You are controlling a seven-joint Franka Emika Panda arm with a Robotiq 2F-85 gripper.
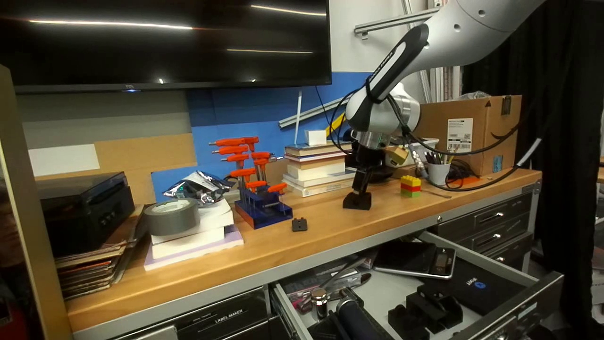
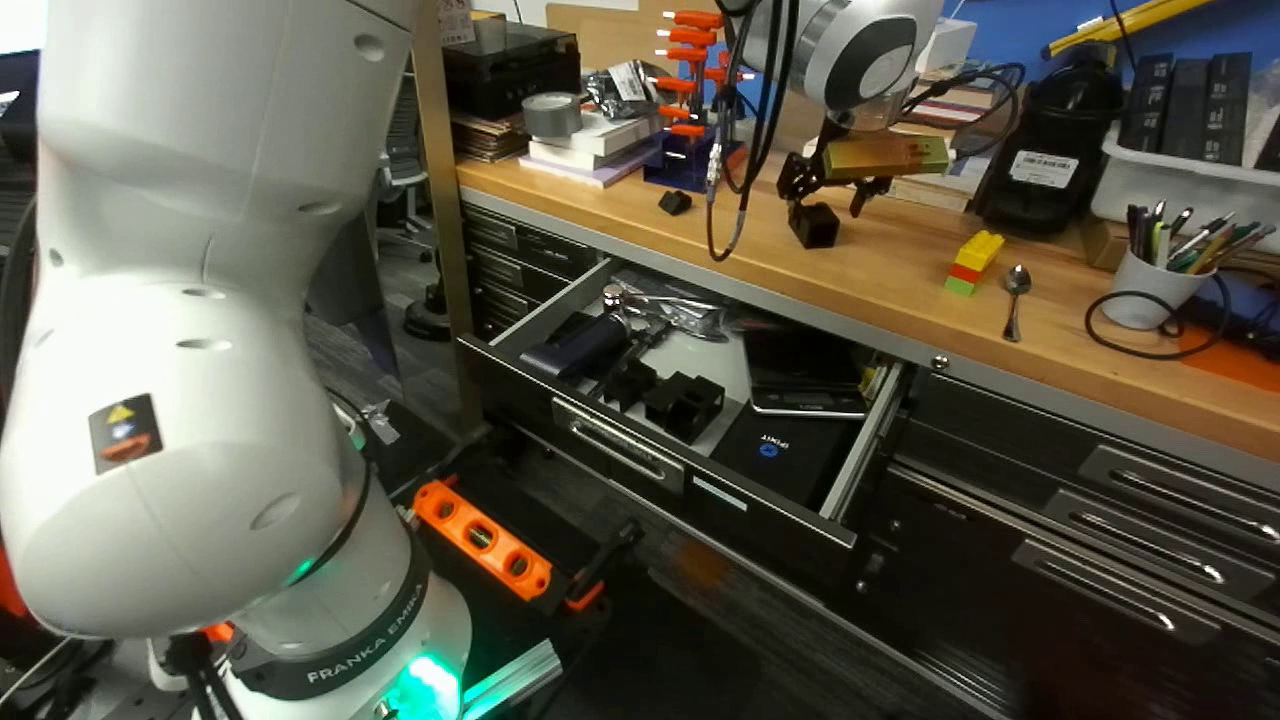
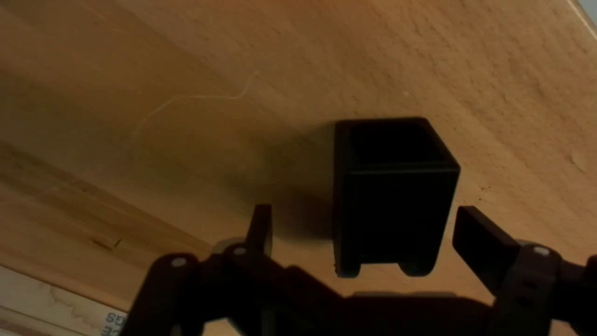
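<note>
A black hollow block (image 3: 394, 213) rests on the wooden benchtop, its open recess showing in the wrist view. My gripper is open, one finger on each side of the block, with bare wood visible between block and fingers. In the first exterior view the gripper (image 1: 359, 187) reaches down to the block (image 1: 357, 200) and partly covers it. From the second exterior view, the block (image 2: 815, 224) sits below the gripper (image 2: 830, 198). Whether a finger touches it cannot be told there.
A small black piece (image 1: 299, 224) lies left of the block, near the blue hex-key stand (image 1: 263, 210). To the right are a toy-brick stack (image 1: 410, 186), a spoon (image 2: 1016, 286) and a pen cup (image 1: 438, 173). An open drawer (image 2: 672, 456) juts out below. Books (image 1: 317, 170) are stacked behind.
</note>
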